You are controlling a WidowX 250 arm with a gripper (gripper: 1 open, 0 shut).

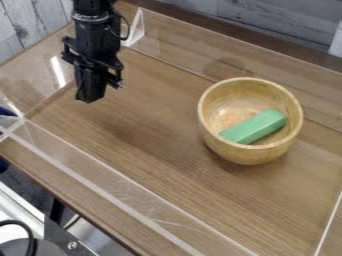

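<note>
My black gripper (91, 88) hangs over the left part of the wooden surface, pointing down, shut, with nothing visible between its fingers. To its right, a round wooden bowl (214, 142) stands with a green block (254, 127) lying inside it, toward the bowl's right side.
The wooden surface (160, 200) is bare in the middle and front. Some dark cable or part (14, 235) shows at the lower left edge.
</note>
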